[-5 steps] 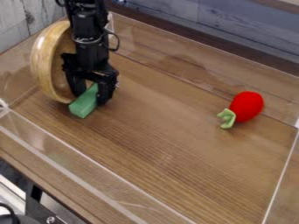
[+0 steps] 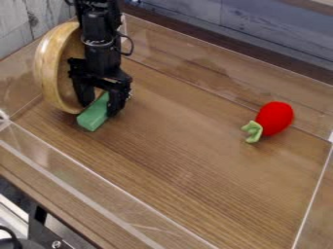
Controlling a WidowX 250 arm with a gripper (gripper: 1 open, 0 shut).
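My black gripper [image 2: 92,92] is lowered at the left over a green object [image 2: 93,117], its fingers at or around that object's upper part. A large yellow ring-like item [image 2: 55,53] stands upright just left of and behind the gripper, partly hidden by it. The fingertips are dark and overlapping, so their exact contact with the green object is unclear.
A red strawberry-like toy [image 2: 274,119] with a green top lies at the right. The wooden table [image 2: 196,175] is otherwise clear, with a blue-grey wall along the back and a pale wall at the left.
The gripper has shifted very slightly; otherwise the scene looks the same.
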